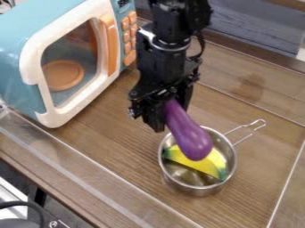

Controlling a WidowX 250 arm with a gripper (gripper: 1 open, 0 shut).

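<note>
My black gripper (165, 105) is shut on a purple eggplant (186, 134), which tilts downward over a steel pot (180, 179) with a side handle. A yellow banana (205, 163) lies in the pot, partly behind the eggplant. The eggplant's lower end is over the banana; whether they touch I cannot tell.
A toy microwave (49, 34) in blue and white stands shut at the upper left, an orange disc inside. Bare wooden counter (102, 151) lies left of the pot and behind it. A dark cable is at the lower left edge.
</note>
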